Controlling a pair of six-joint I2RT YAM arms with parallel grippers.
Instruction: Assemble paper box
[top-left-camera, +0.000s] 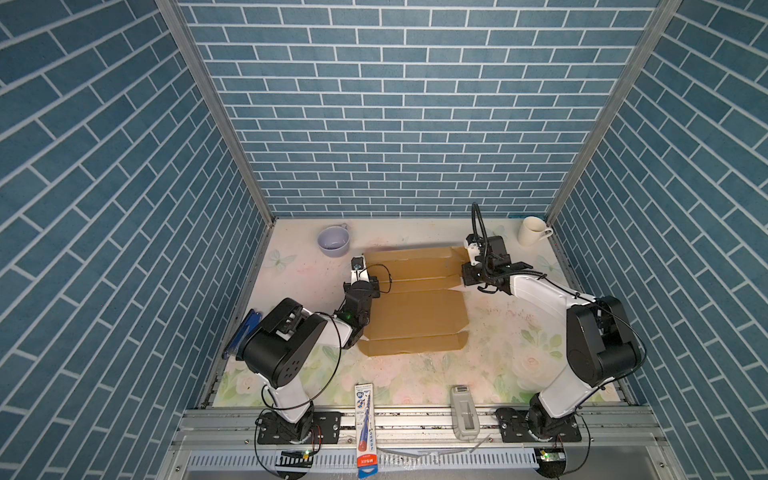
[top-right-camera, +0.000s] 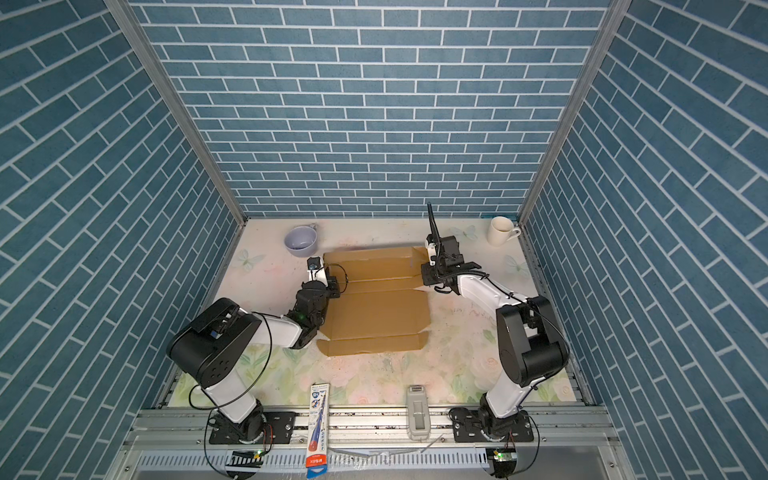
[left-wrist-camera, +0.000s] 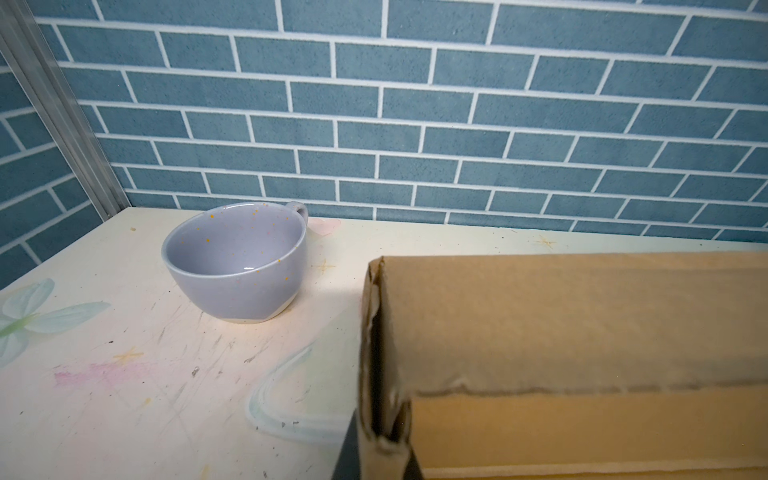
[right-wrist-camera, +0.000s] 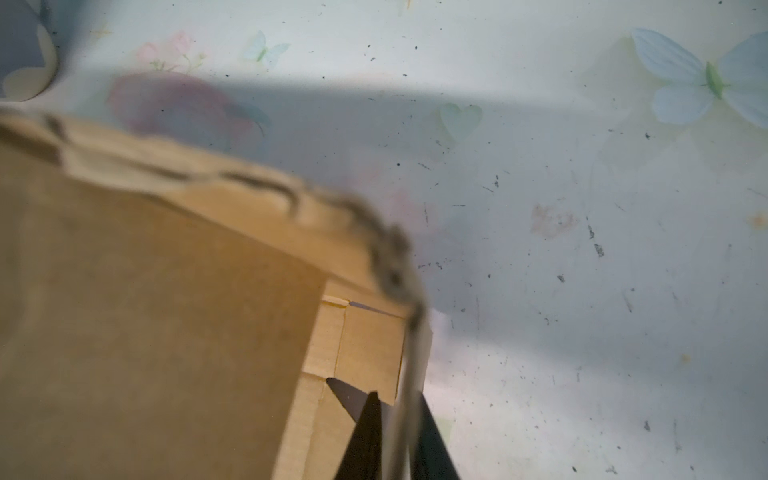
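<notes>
The brown cardboard box (top-left-camera: 416, 313) lies partly folded in the middle of the table, its back wall (top-left-camera: 412, 261) raised and a low flap (top-left-camera: 412, 344) along the front. At its back left corner my left gripper (top-left-camera: 373, 286) is shut on the cardboard; in the left wrist view the fingers straddle a folded corner edge (left-wrist-camera: 384, 452). My right gripper (top-left-camera: 467, 274) is at the back right corner, shut on a thin side panel (right-wrist-camera: 406, 400) that runs between its fingertips. The arms partly hide both side edges from above.
A lilac cup (left-wrist-camera: 240, 260) stands behind and left of the box. A white mug (top-left-camera: 532, 231) is at the back right. Along the front rail lie a packaged pen (top-left-camera: 365, 428) and a grey device (top-left-camera: 463, 412). Table right of the box is bare.
</notes>
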